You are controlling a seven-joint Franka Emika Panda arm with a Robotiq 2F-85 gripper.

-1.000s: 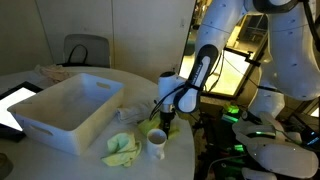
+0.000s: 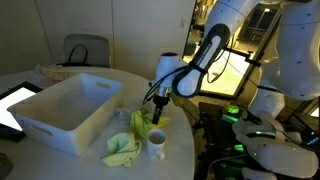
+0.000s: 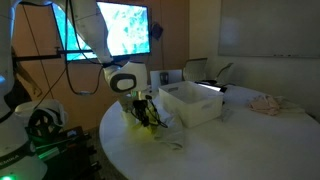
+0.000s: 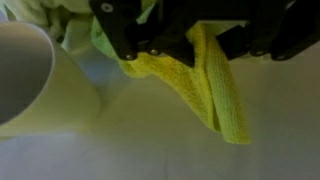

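My gripper (image 2: 156,107) is shut on a yellow cloth (image 2: 143,123), part of which is drawn up beneath the fingers. In the wrist view the yellow cloth (image 4: 213,88) is pinched between the dark fingers and a corner of it hangs free. A second, paler yellow-green cloth (image 2: 123,150) lies crumpled on the table nearby. Close by stands a white cup (image 2: 156,146), upright; its open mouth (image 4: 22,75) shows at the left of the wrist view. In exterior view 2 the gripper (image 3: 146,112) hangs just above the table with the cloth.
A large white bin (image 2: 70,128), open at the top, stands behind and left of the cloths. A crumpled grey cloth (image 2: 128,113) lies between bin and gripper. A pinkish cloth (image 3: 266,104) lies farther off. Much of the white table (image 3: 235,150) is bare.
Within the last second my gripper has risen and swung toward the bin side. The yellow cloth has been pulled along and bunched upward. The cup and the paler cloth have stayed in place.
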